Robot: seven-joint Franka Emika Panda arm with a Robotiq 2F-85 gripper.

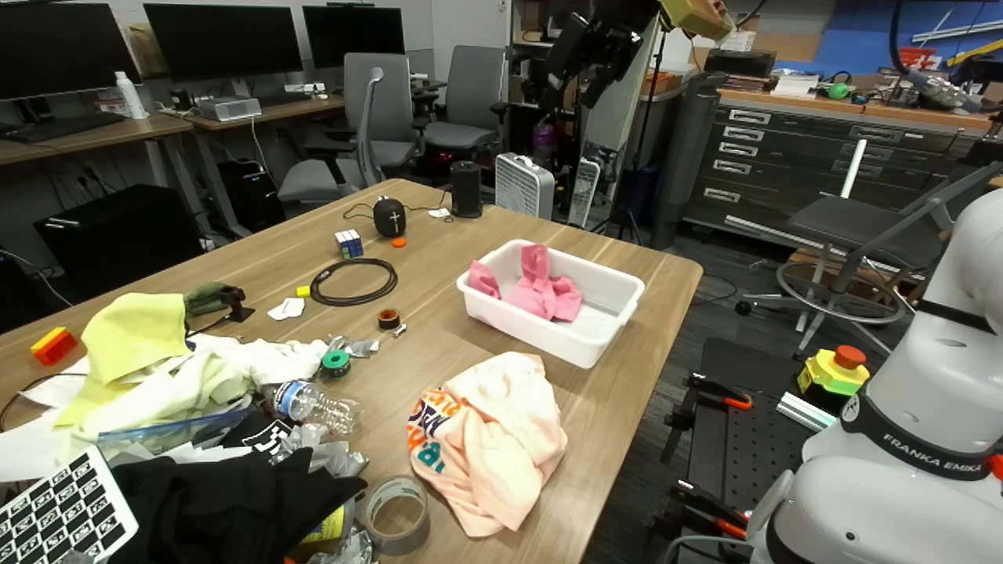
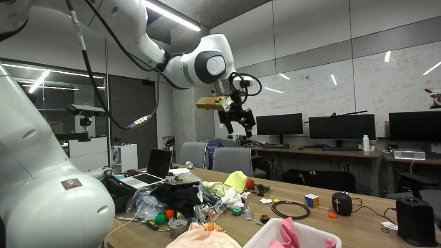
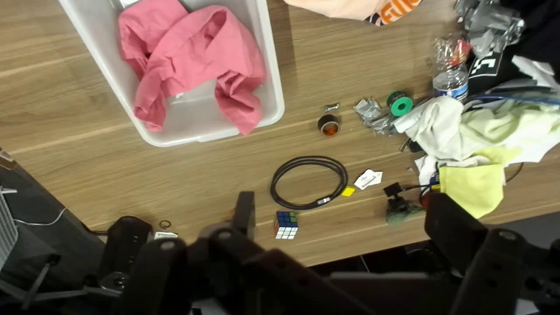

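My gripper (image 2: 238, 130) is open and hangs high above the table, its fingers empty. In the wrist view its two black fingers stand wide apart, one finger (image 3: 244, 215) left of the Rubik's cube and the other far right. A pink cloth (image 1: 545, 293) lies crumpled inside the white bin (image 1: 616, 324). On the bare table beside the bin lies a peach cloth (image 1: 503, 442) with orange and blue lettering, bunched in a low heap. The wrist view shows only an edge of the peach cloth (image 3: 336, 6) at its top.
A cluttered pile with a black cloth (image 1: 226, 503), a white cloth (image 1: 226, 366) and a yellow cloth (image 1: 136, 334) covers one end. Between lie a plastic bottle (image 1: 315, 404), a tape roll (image 1: 396, 515), a black cable (image 1: 353, 299) and a Rubik's cube (image 1: 349, 244). Speakers stand beyond.
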